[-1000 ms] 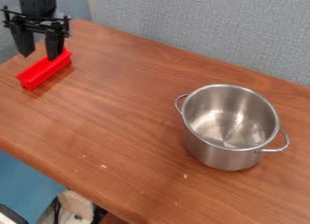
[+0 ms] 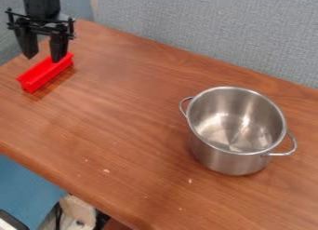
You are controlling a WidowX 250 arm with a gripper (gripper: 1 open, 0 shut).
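My black gripper (image 2: 44, 46) hangs at the top left, open, its two fingers apart just over a red elongated block (image 2: 47, 74) that lies on the wooden table near its left edge. Nothing shows between the fingers. A steel pot (image 2: 235, 153) with two side handles stands empty on the right of the table.
The wooden table (image 2: 137, 113) is clear between the block and the pot. A grey textured wall (image 2: 211, 29) runs along the back. The table's front left edge drops to a blue surface (image 2: 32, 187) and some cables.
My gripper has shifted very slightly over the last second, staying above the red block. The block and pot have not moved.
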